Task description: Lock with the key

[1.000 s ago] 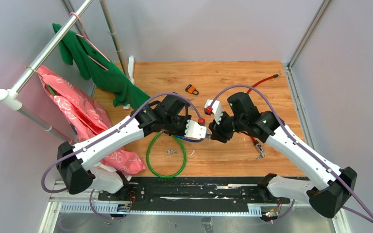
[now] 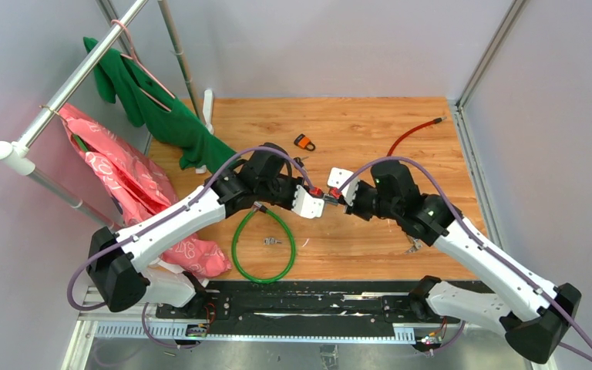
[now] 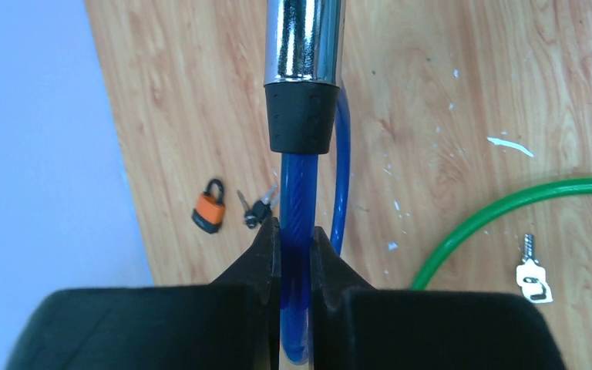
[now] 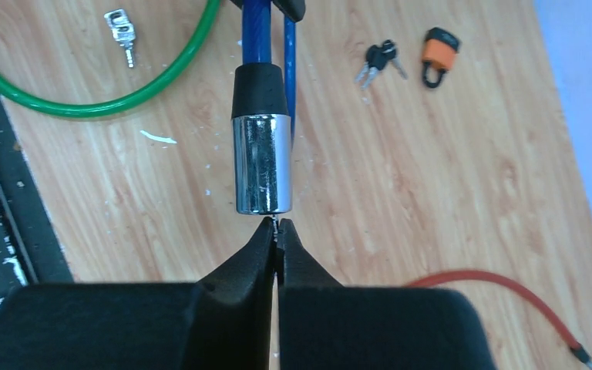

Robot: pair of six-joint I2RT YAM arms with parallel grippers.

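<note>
My left gripper is shut on the blue cable lock [image 3: 299,193], raised over the table's middle, its chrome head [image 3: 302,38] pointing away from the fingers. In the right wrist view that chrome head [image 4: 262,163] sits just beyond the tips of my right gripper, which is shut, with a thin silvery piece showing at the seam by the head; whether it is a key is hard to tell. A keyring with keys [image 4: 381,60] and an orange padlock [image 4: 439,54] lie on the table, and a loose silver key [image 3: 531,274] lies by the green cable.
A green cable loop [image 2: 262,280] lies at the front middle and a red cable [image 4: 501,280] at the right. Clothes on a rack [image 2: 139,100] crowd the left side. The back of the wooden table [image 2: 370,116] is mostly clear.
Both arms have shifted slightly near the middle; the right arm's upper joints moved a little right and forward, and the left wrist turned slightly, keeping the blue lock.
</note>
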